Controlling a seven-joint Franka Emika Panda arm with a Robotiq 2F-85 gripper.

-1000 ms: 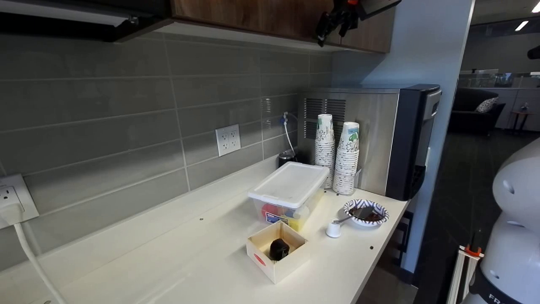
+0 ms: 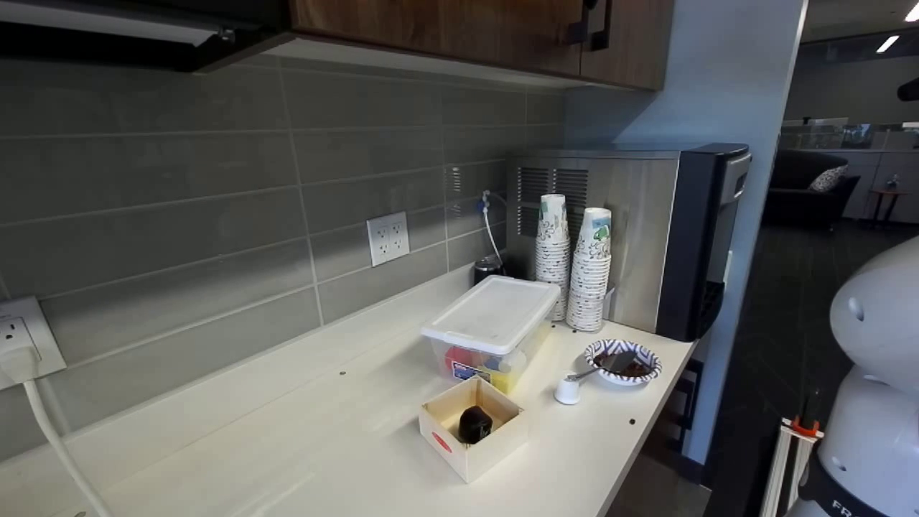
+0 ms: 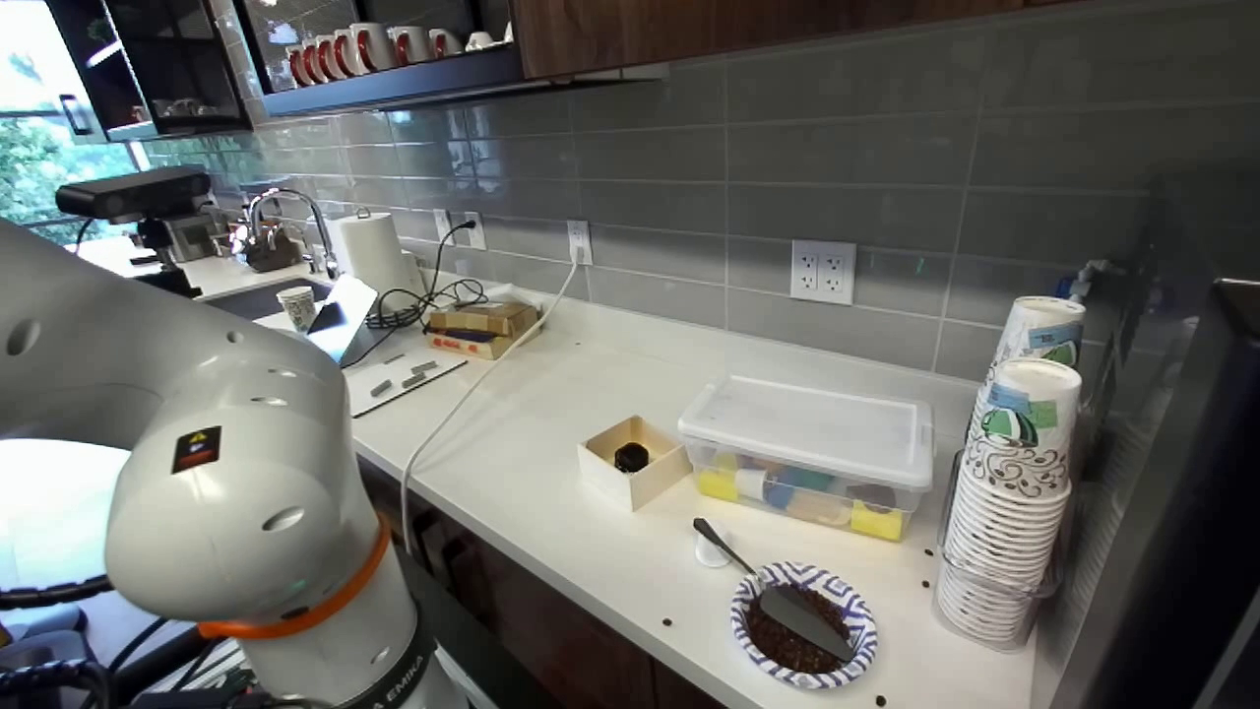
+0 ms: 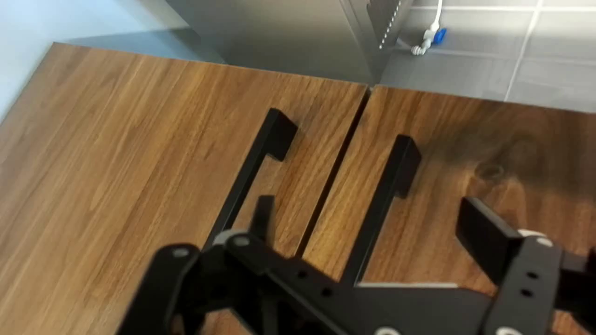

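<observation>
Two brown wooden cabinet doors meet at a dark seam in the wrist view, each with a long black bar: a left handle [image 4: 246, 173] and a right handle [image 4: 385, 206]. My gripper is open in front of the doors, its fingers [image 4: 486, 237] far apart. From this camera the right handle lies in line with the gap, while the left finger overlaps the lower part of the left handle. Nothing is held. How far the fingertips are from the door surface is hard to judge. Neither exterior view includes the gripper.
On the counter below stand an open wooden box [image 2: 495, 452] with a black object [image 2: 474, 424] inside, a lidded plastic bin [image 3: 815, 443], stacked paper cups [image 3: 1010, 532] and a patterned bowl [image 3: 862, 656] with a spatula. A steel appliance [image 2: 633, 233] sits under the cabinet.
The arm at right has shifted slightly left. Counter items are unchanged.
</observation>
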